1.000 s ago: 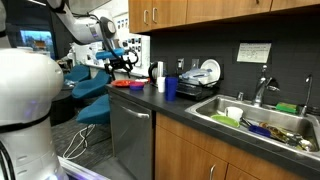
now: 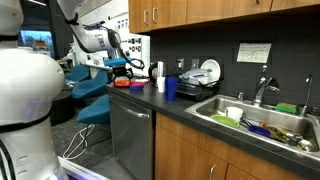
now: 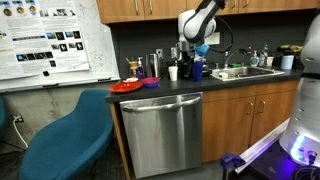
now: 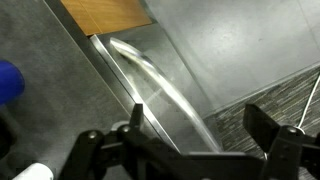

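Observation:
A silver dishwasher (image 3: pixel 165 140) is set beneath the dark counter, its door shut. Its long metal handle (image 4: pixel 160 82) crosses the wrist view diagonally, running down toward the space between my fingers. My gripper stands open and points downward, with one dark finger (image 4: pixel 125 142) at left and the other at right. No contact with the handle can be made out. In exterior view 1 the white arm (image 2: pixel 95 40) reaches over the counter's far end, and its fingertips are too small to judge there.
On the counter (image 2: pixel 215 125) are a blue cup (image 2: pixel 171 87), a red plate (image 3: pixel 123 93) and a purple bowl (image 3: pixel 151 82). A sink (image 2: pixel 270 120) lies further along. Teal chairs (image 3: pixel 70 130) stand beyond the counter's end. Floor in front of the dishwasher is largely clear.
The forearm and gripper have come down a little over the last second. Counter objects and the dishwasher door look unchanged.

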